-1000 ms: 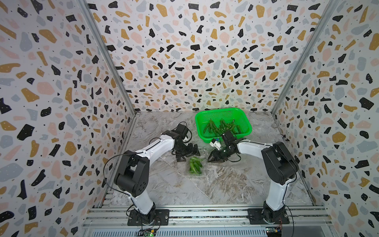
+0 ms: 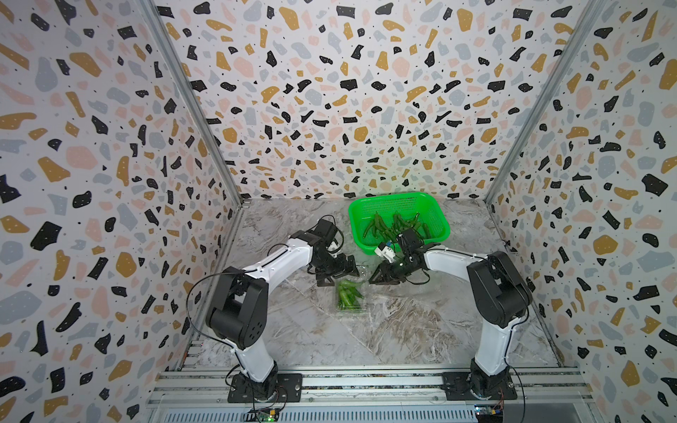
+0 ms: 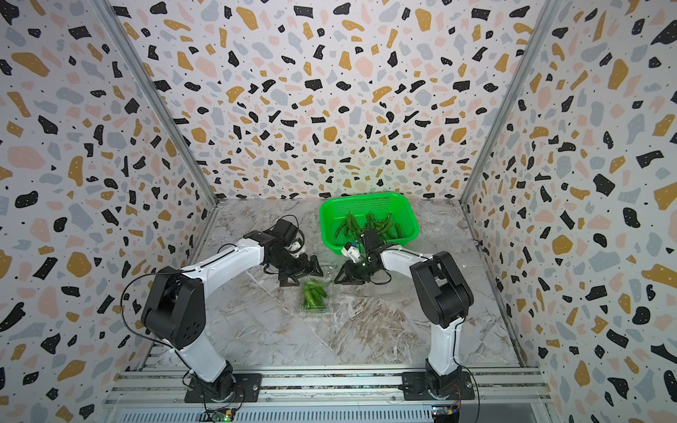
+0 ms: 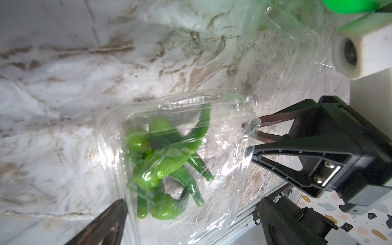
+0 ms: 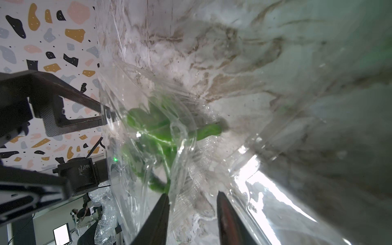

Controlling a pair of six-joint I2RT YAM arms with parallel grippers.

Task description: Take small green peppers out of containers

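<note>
Several small green peppers (image 4: 167, 167) lie inside a clear plastic container (image 4: 228, 175) on the table; its shiny plastic covers them in the left wrist view. My left gripper (image 2: 340, 273) is at the container's far left side, its fingers spread wide on either side of the container in its own wrist view, nothing clamped. At the opposite side, my right gripper (image 2: 375, 279) has its fingertips at the container's clear rim, closed partway with thin plastic between them. How much plastic is caught is hard to see. In the right wrist view the peppers (image 5: 163, 130) show blurred through the plastic.
A green basket (image 2: 444, 229) behind the right arm holds several longer green peppers (image 2: 380, 227). A second clear tray (image 4: 281, 53) seems to lie beyond the container, close to the basket. Open marble table (image 2: 423, 317) extends in front.
The left arm and the container have barely moved.
</note>
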